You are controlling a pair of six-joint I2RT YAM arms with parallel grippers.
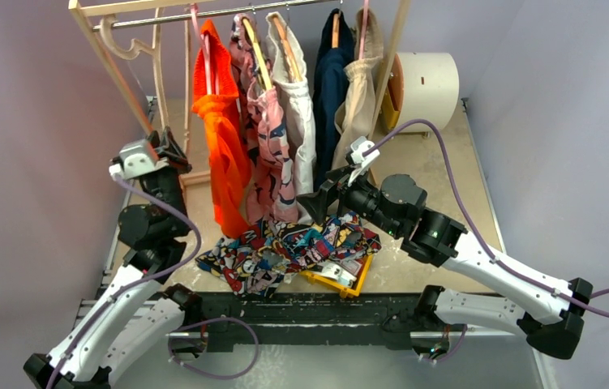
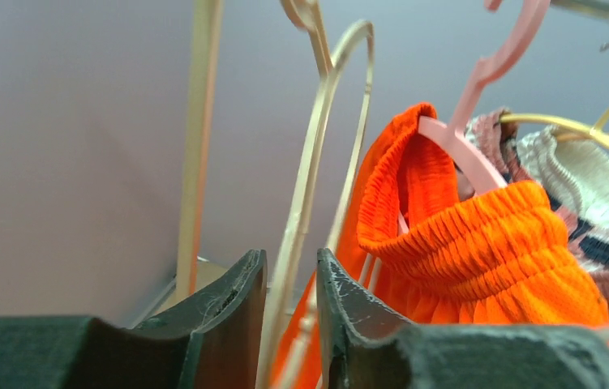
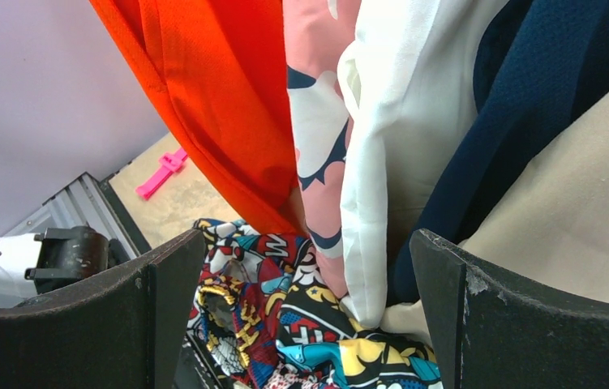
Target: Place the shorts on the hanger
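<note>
Patterned multicolored shorts (image 1: 264,247) lie bunched on the table below the hanging clothes. They also show at the bottom of the right wrist view, where the shorts (image 3: 248,324) fold under the garments. A bare beige hanger (image 1: 157,77) hangs at the rail's left end. In the left wrist view the lower parts of this hanger (image 2: 296,219) run down between the fingers of my left gripper, which is partly open around them. My right gripper is open above the shorts, in front of the clothes, with no grip on any cloth.
Orange shorts (image 1: 224,130) hang just right of the bare hanger; pink-patterned, white, navy and beige garments follow along the rail (image 1: 228,11). A yellow tray (image 1: 355,284) sits partly under the patterned shorts. A white drum (image 1: 431,89) stands at the back right.
</note>
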